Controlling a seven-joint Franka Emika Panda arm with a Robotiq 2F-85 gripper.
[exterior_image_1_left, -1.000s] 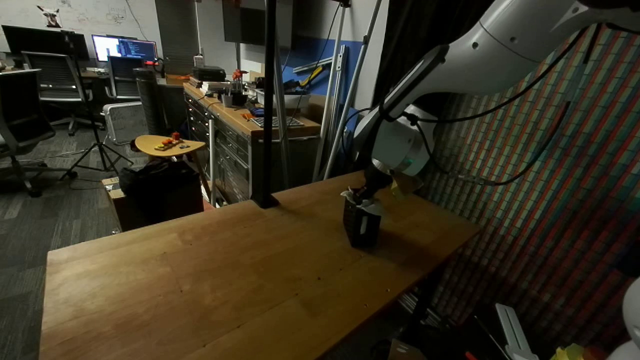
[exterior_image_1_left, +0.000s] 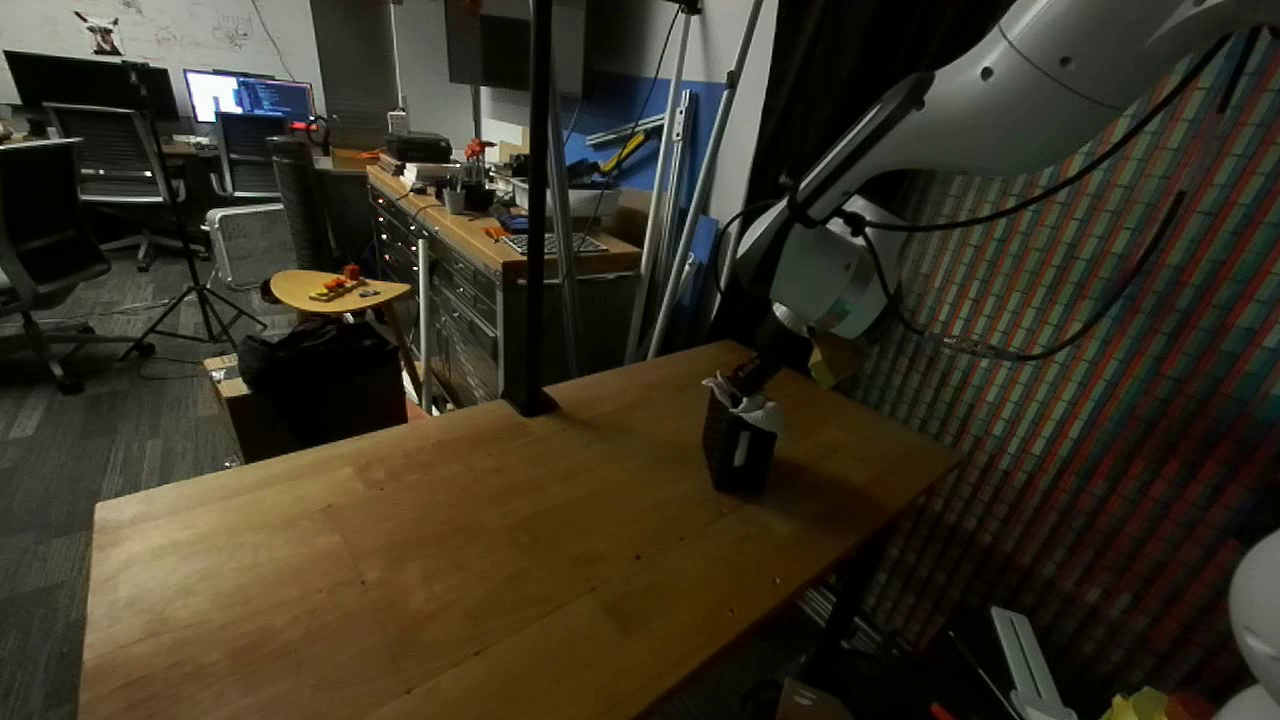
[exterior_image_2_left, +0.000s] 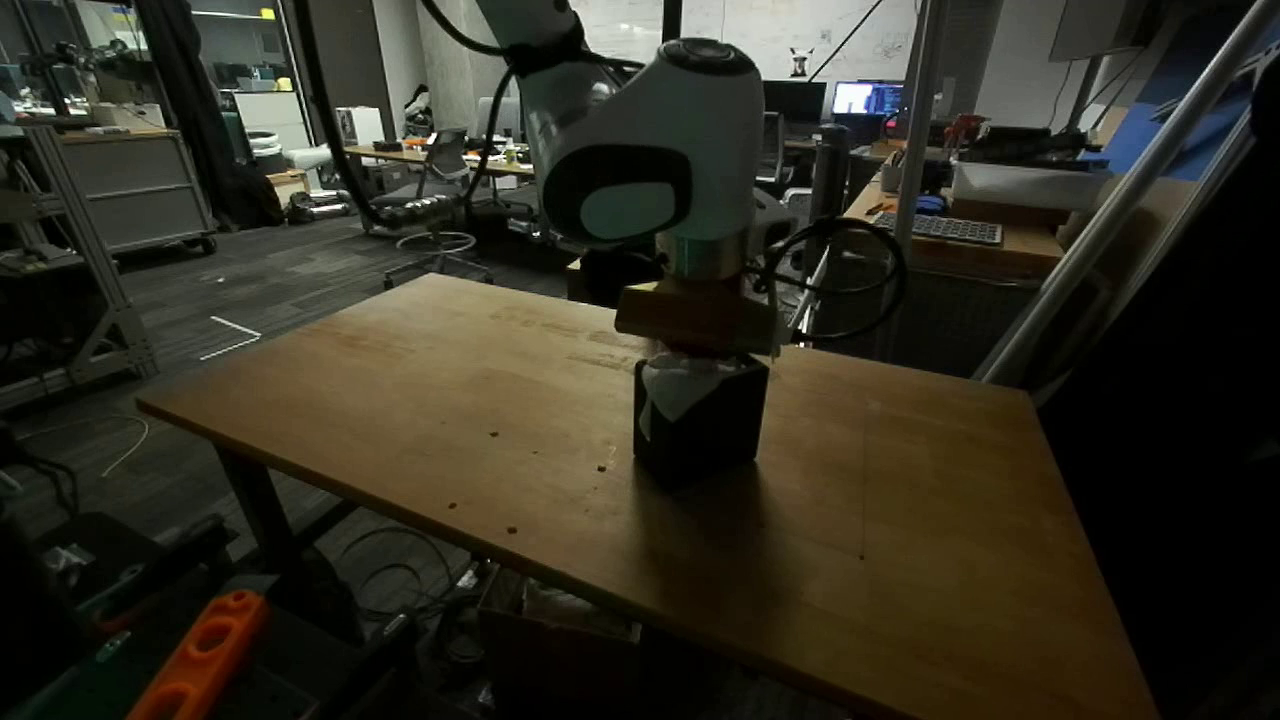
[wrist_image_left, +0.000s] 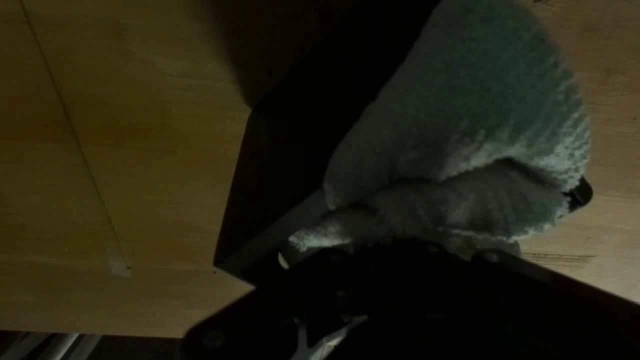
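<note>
A black box (exterior_image_1_left: 723, 446) stands upright on the wooden table, with a pale cloth (exterior_image_1_left: 758, 414) bunched over its top and hanging over the side. My gripper (exterior_image_1_left: 743, 386) points down into the box's top, against the cloth. In the wrist view the fuzzy grey-green cloth (wrist_image_left: 456, 138) covers much of the black box (wrist_image_left: 273, 174). The dark fingers, at the bottom of that view, press close together by the cloth's folds; the gripper is shut. Shadow hides the tips, so whether cloth lies between them does not show. In exterior view 2 the gripper's body hides them too.
The table (exterior_image_1_left: 396, 540) is bare and clear to the left of the box. A black upright post (exterior_image_1_left: 536, 240) stands at its back edge, and the near-right edge (exterior_image_1_left: 828, 564) is not far from the box.
The arm and gripper have shifted slightly right in exterior view 1. The black box and its cloth have moved the same way with them, still upright.
</note>
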